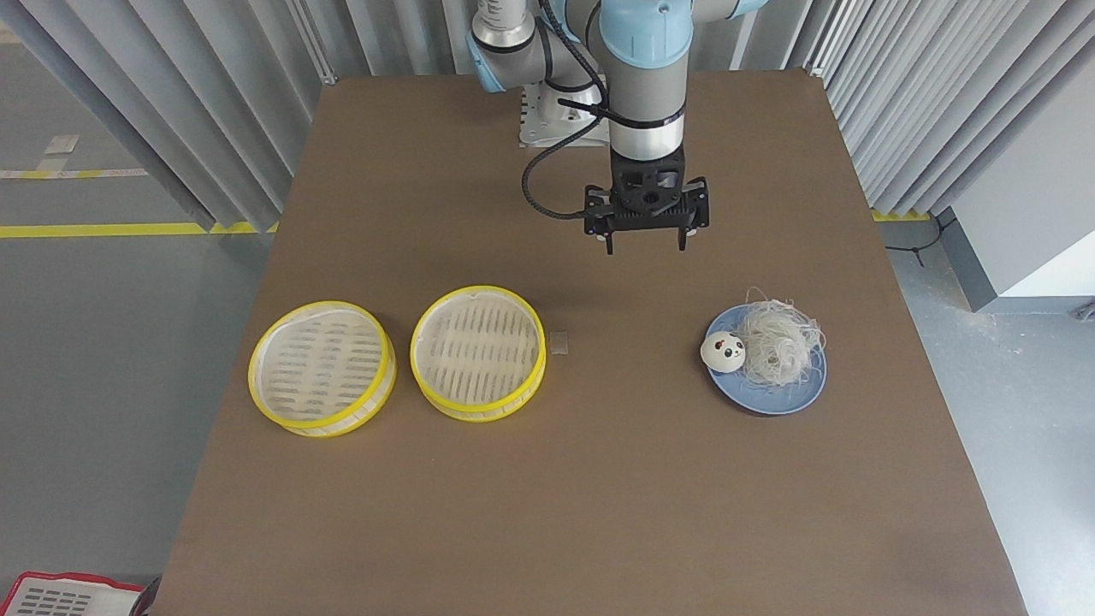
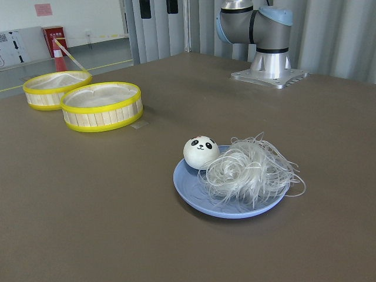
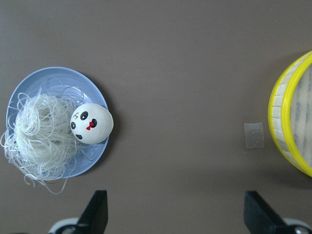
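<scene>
My gripper (image 1: 646,242) hangs high over the back middle of the table, fingers apart and empty, with its two tips at the bottom corners of the wrist view (image 3: 176,209). On the right of the front view, a blue plate (image 1: 774,399) holds a tangle of white noodle-like strands (image 1: 780,339) and a white panda-faced ball (image 1: 723,352). In the wrist view the plate (image 3: 81,87) is at the left, the ball (image 3: 91,123) on its right side. The ball (image 2: 201,153) also shows upright in the left view.
Two yellow-rimmed round baskets (image 1: 477,409) (image 1: 322,419) stand left of the plate, both apparently without contents. A small clear patch (image 3: 254,135) lies beside the nearer basket. The rest of the brown table (image 1: 616,493) is clear.
</scene>
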